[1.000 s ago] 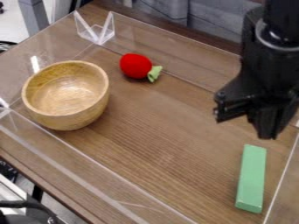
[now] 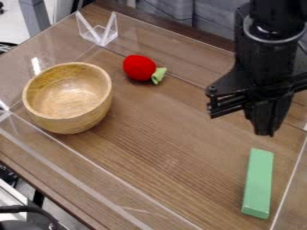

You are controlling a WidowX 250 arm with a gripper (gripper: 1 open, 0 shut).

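My dark gripper (image 2: 252, 103) hangs over the right side of the wooden table, above and behind a light green bar (image 2: 257, 183) lying at the front right. Whether its fingers are open or shut is hard to tell in this view; I see nothing held in it.
A wooden bowl (image 2: 67, 96) stands at the left. A red tomato-like object (image 2: 138, 66) with a green tip lies at the back, right of a small clear rack (image 2: 96, 29). The middle and front of the table (image 2: 144, 162) are clear except for the green bar at the front right.
My gripper has shifted slightly left and away from the green bar since about a second ago, when it hung lower and further right. The objects on the table have not moved.
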